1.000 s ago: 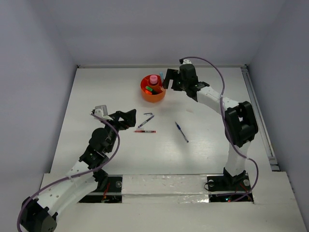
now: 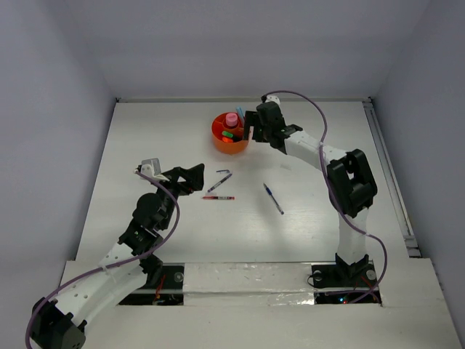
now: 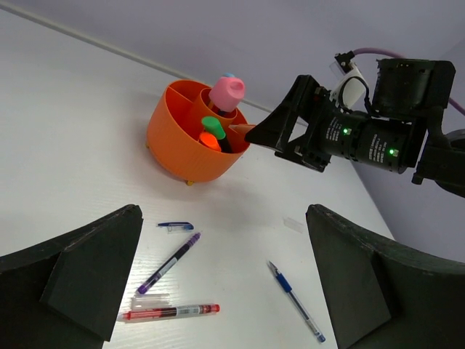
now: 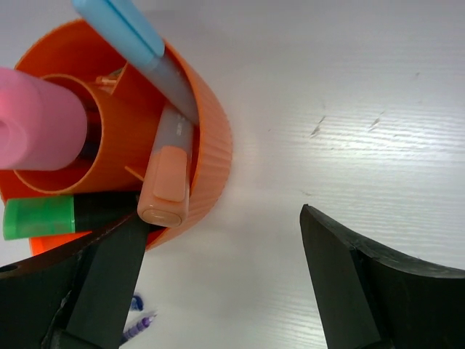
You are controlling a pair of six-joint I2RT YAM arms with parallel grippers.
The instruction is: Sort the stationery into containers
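Observation:
An orange divided container (image 3: 167, 134) holds a pink item (image 4: 36, 120), a light-blue pen (image 4: 123, 33), a green-capped marker (image 4: 40, 217) and a salmon-capped pen (image 4: 163, 185). My right gripper is open beside the container's right side, over the salmon pen end. My left gripper stands open at the left, apart from the items on the table: a purple pen (image 3: 167, 265), a red pen (image 3: 171, 312), a blue pen (image 3: 294, 298) and a small blue clip-like piece (image 3: 174, 225).
The white table (image 2: 320, 225) is mostly clear around the loose pens. Grey walls bound the back and sides, with a metal rail along the right edge.
My right arm has moved left toward the container over the last second. The left arm and loose pens are still.

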